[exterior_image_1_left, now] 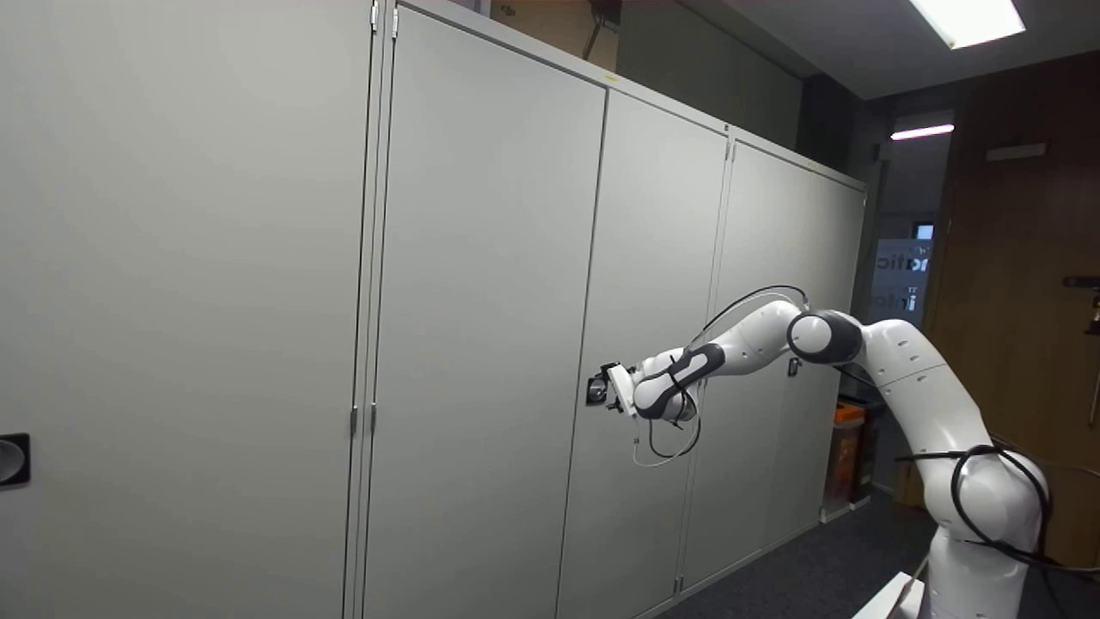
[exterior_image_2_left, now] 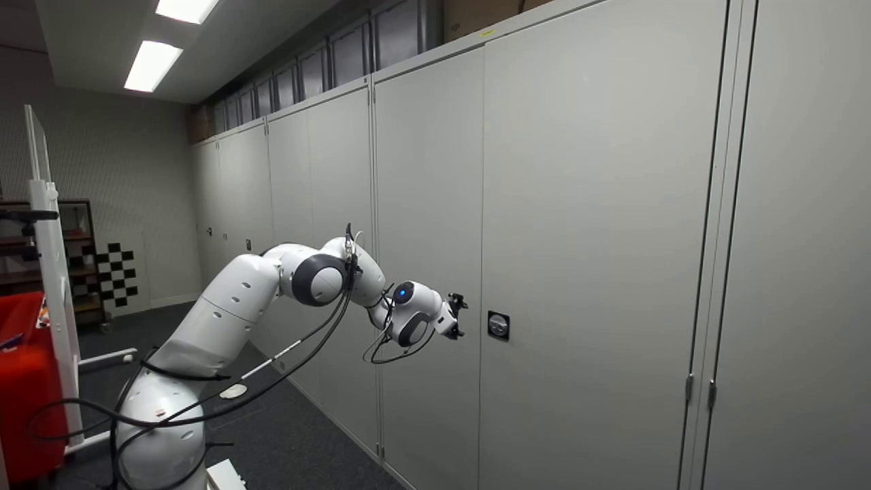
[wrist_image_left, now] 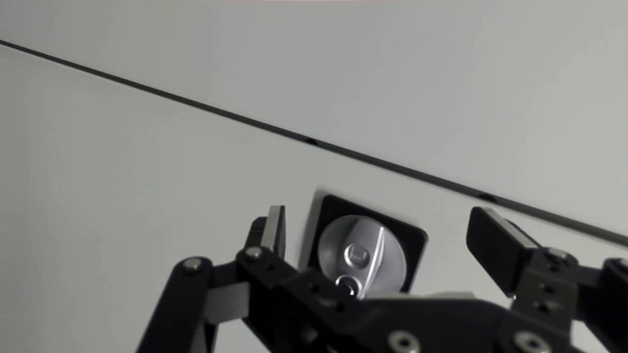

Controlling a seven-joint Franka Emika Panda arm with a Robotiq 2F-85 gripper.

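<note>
A round silver turn handle (wrist_image_left: 385, 267) sits in a black square plate on a grey cabinet door (wrist_image_left: 147, 170). In the wrist view my gripper stands open, one finger on each side of the handle and both apart from it. The lower edge of the handle is hidden behind the gripper body. Exterior view 2 shows the gripper (exterior_image_2_left: 458, 316) to the left of the handle (exterior_image_2_left: 499, 325), off the door's face. From exterior view 1, the gripper (exterior_image_1_left: 616, 388) appears just right of the handle (exterior_image_1_left: 595, 390).
A dark seam (wrist_image_left: 377, 162) between two shut doors runs beside the handle plate. More tall grey cabinets (exterior_image_1_left: 485, 258) line the wall. A white board on a stand (exterior_image_2_left: 53, 269) and a red container (exterior_image_2_left: 28, 384) are behind the arm.
</note>
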